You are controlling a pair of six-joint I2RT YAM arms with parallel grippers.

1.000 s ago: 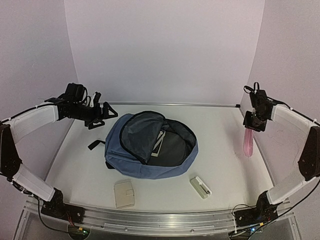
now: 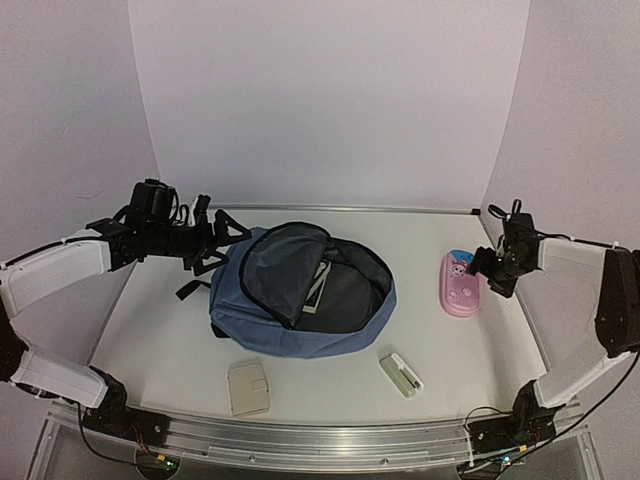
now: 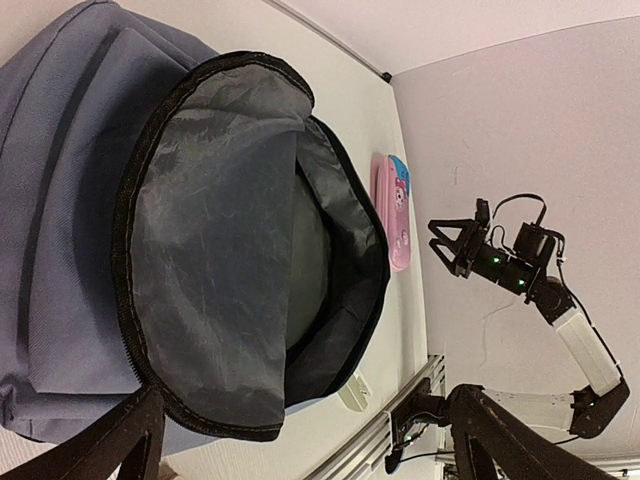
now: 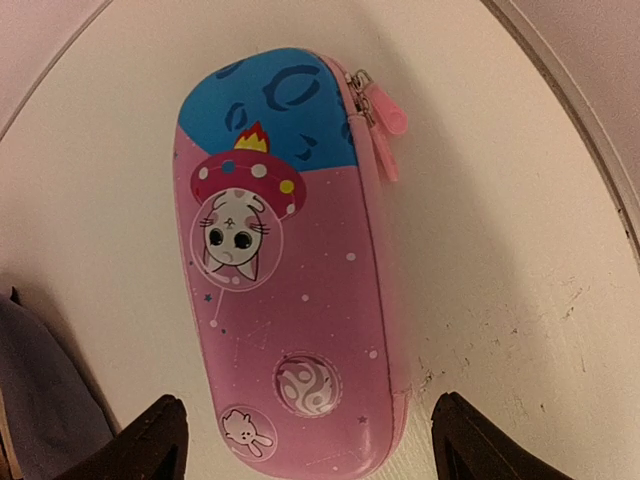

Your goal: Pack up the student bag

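A blue backpack (image 2: 285,338) lies on its side mid-table, its dark opening spread wide and its flap folded to the left. At the table's right, a pink pencil case (image 2: 460,295) with a blue end and cartoon prints (image 4: 300,230) lies flat. My right gripper (image 2: 484,275) is open close to the case's right side; in the right wrist view its fingers (image 4: 150,440) are wide apart with the case seen beyond them. Over the backpack's left edge hovers my left gripper (image 2: 232,248), open and empty.
A beige notebook-like item (image 2: 249,389) lies at the front left, and a small pale green and white case (image 2: 401,375) lies front right of the bag. A light strip (image 2: 317,287) shows inside the bag's opening. Walls border the table behind and at both sides.
A second ago the pencil case hung upright from my right gripper; now it lies flat, released. That gripper is now on its right. My left gripper shifted right over the bag's edge.
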